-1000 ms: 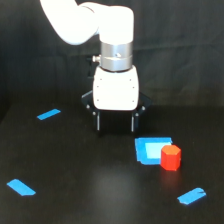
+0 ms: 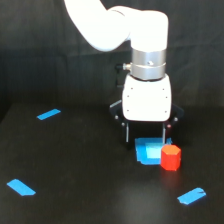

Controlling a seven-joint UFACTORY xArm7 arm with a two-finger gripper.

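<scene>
A red block (image 2: 171,158) stands at the right front corner of a blue square patch (image 2: 145,144) with a paler blue inner area. In the camera view, my gripper (image 2: 146,134) hangs over or just behind the patch, to the left of the red block. Its two dark fingers are spread apart, and nothing shows between them except the patch in the background. How high the fingertips are above the dark table cannot be told.
Blue strips lie flat on the table at the back left (image 2: 49,114), front left (image 2: 21,187) and front right (image 2: 192,196). The middle and front of the dark table (image 2: 90,170) are otherwise clear.
My gripper has moved right and slightly down, from left of the blue patch to over or just behind it. The red block and the blue pieces have stayed in place.
</scene>
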